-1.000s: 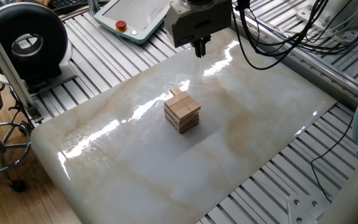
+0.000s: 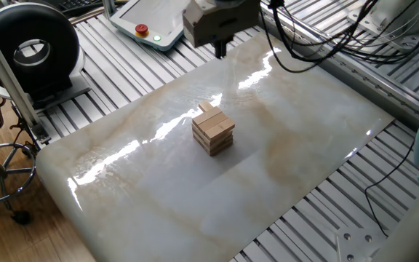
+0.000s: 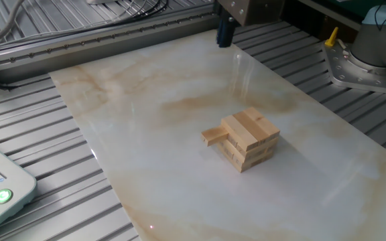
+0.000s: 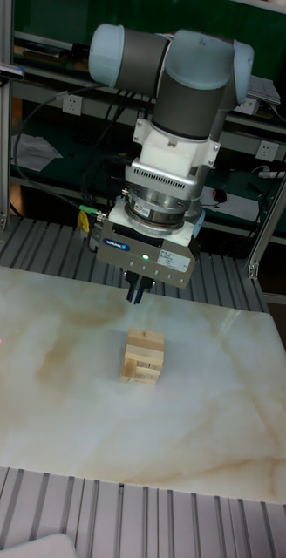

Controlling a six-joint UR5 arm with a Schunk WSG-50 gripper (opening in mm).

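Note:
A small stack of pale wooden blocks (image 3: 250,137) stands on the marbled sheet (image 3: 173,167). One block (image 3: 212,136) juts out from a layer below the top, on the left side in exterior view 2. The same stack (image 2: 214,131) shows from above in exterior view 1, where three blocks lie side by side on top. My gripper (image 4: 133,289) hangs above the sheet, clear of the stack (image 4: 142,357) and behind it in exterior view 3. Its dark fingers point down close together, with no block visible at them; the gap between them is unclear.
The tablet-like controller (image 2: 151,22) with its red button lies on the slatted table, off the sheet. Black cables (image 2: 318,54) hang near the arm in exterior view 1. Around the stack the sheet is bare on all sides.
My gripper has shifted slightly left and upward in exterior view 1 over the last second. The wooden stack has not moved.

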